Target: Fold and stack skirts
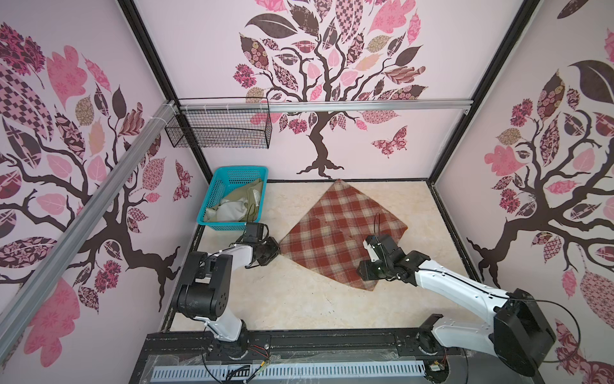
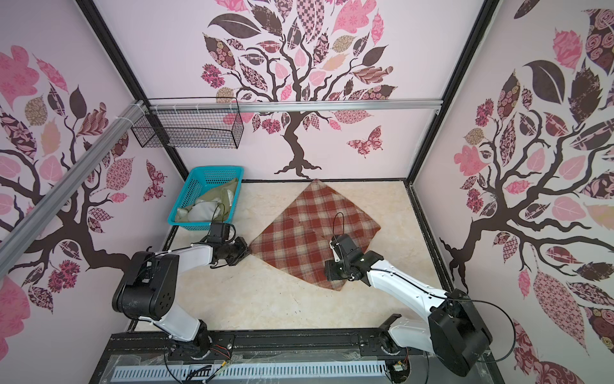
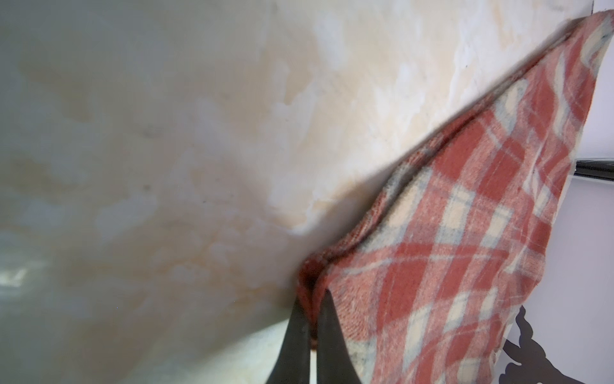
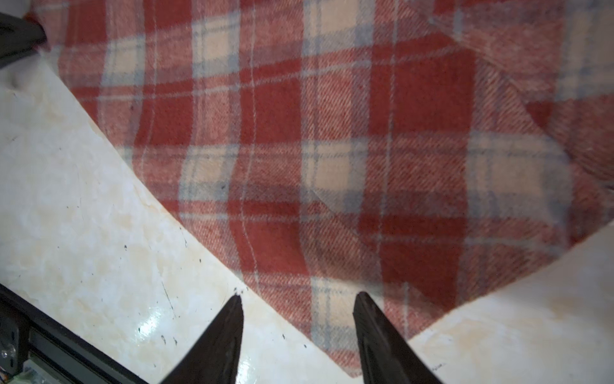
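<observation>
The red and cream plaid skirt [image 1: 332, 230] is spread on the table with its corners at the back, left, front and right. At its left corner my left gripper is shut, with a bit of the skirt's folded edge pinched between its fingertips. Over the front corner hangs my right gripper, open, with one finger above the cloth and the other above bare table. The skirt's folded front point [image 4: 345, 348] shows between and past those fingers, not gripped.
A teal basket [image 1: 220, 169] with olive and pale cloth inside stands at the back left, behind the left arm. A black wire basket [image 1: 220, 128] hangs above it. Bare table [image 1: 307, 304] lies in front of the skirt and to its right.
</observation>
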